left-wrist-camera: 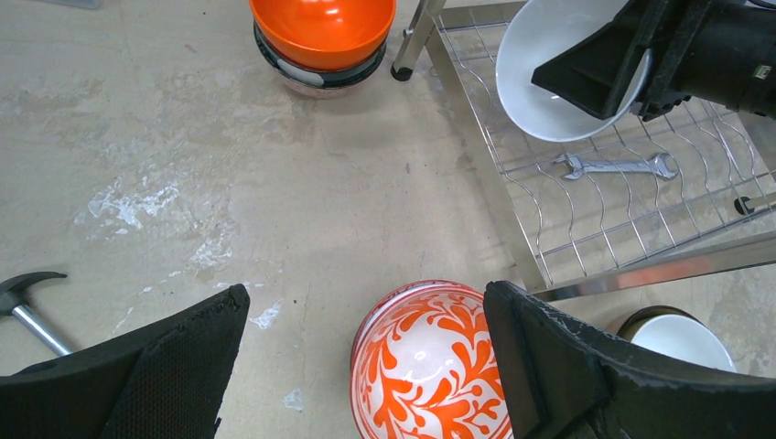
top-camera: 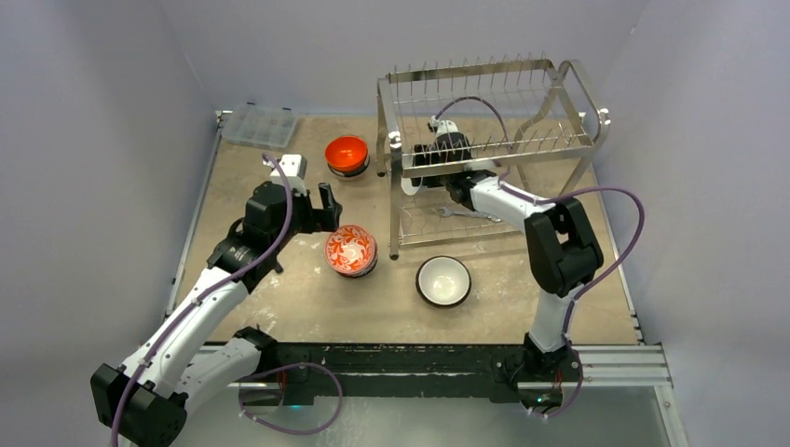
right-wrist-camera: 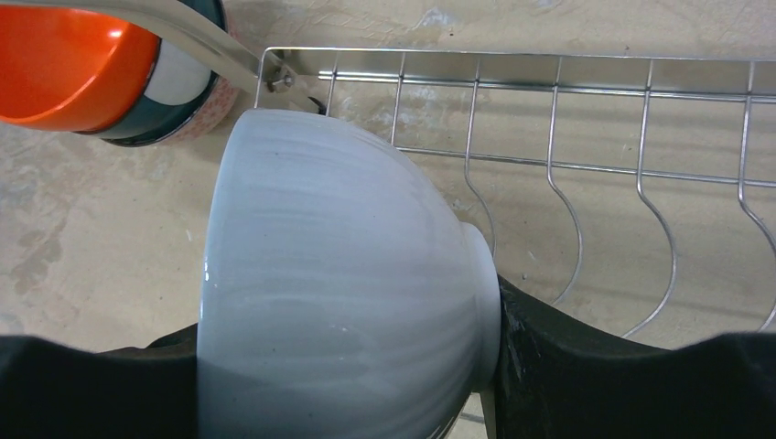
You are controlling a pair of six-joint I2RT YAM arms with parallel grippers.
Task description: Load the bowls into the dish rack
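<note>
A white bowl stands on its side at the left end of the dish rack's lower tier, my right gripper's black fingers around it; in the right wrist view the bowl [right-wrist-camera: 339, 256] fills the space between them. Whether they grip it tightly is unclear. My left gripper [top-camera: 328, 207] is open above the stacked orange-patterned bowls [top-camera: 350, 249]. An orange bowl [top-camera: 346, 149] sits stacked on darker bowls left of the rack. A white bowl with dark outside [top-camera: 443, 279] lies in front of the rack.
The rack's upper tier [top-camera: 484, 149] overhangs my right gripper. A wrench [left-wrist-camera: 622, 166] lies within the lower tier. A hammer [left-wrist-camera: 37, 320] lies to the left, and a clear plastic organizer [top-camera: 261, 124] at the back left. The table between is mostly clear.
</note>
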